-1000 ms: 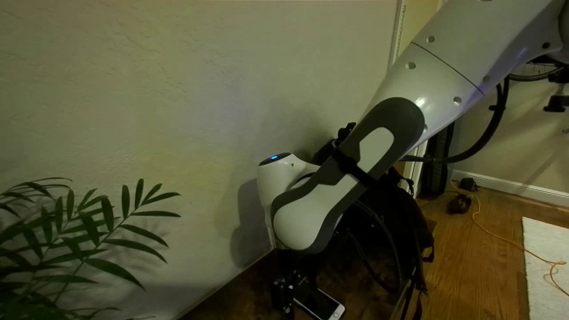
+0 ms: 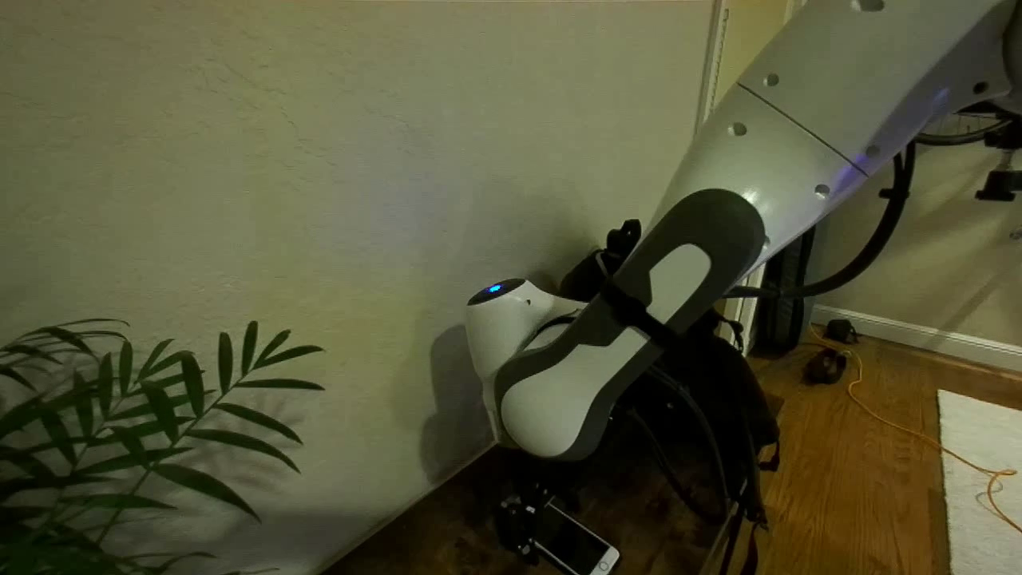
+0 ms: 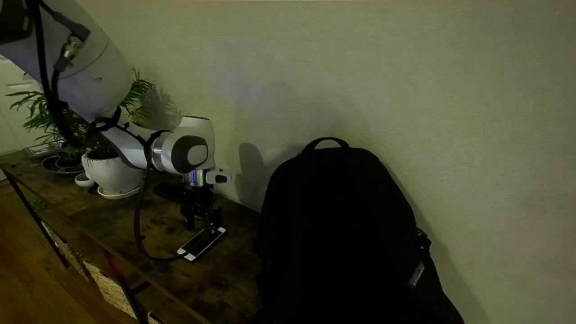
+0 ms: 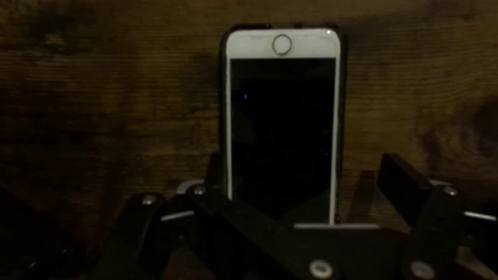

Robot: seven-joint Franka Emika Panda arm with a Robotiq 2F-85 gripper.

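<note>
A phone with a white front and dark screen (image 4: 283, 140) lies face up on the brown wooden tabletop (image 4: 116, 107), its home button end at the top of the wrist view. My gripper is open, straddling the phone. One finger (image 4: 214, 175) stands close along the phone's left edge; whether it touches is hard to tell. On the right, the other finger (image 4: 405, 189) is apart from the phone, with bare wood between. The phone's lower end is hidden behind the gripper. Exterior view 2 shows the gripper pointing down over the far end of the phone (image 3: 198, 245).
A black backpack (image 3: 345, 237) leans against the wall (image 3: 475, 108), right of the arm in exterior view 2. To the left stands a white pot (image 3: 112, 172) with a leafy plant. A black cable (image 3: 138, 216) loops down near the phone. Bare tabletop surrounds the phone.
In exterior view 1 the arm has shifted slightly to the right and its forearm sits a little lower. The phone lies in the same place.
</note>
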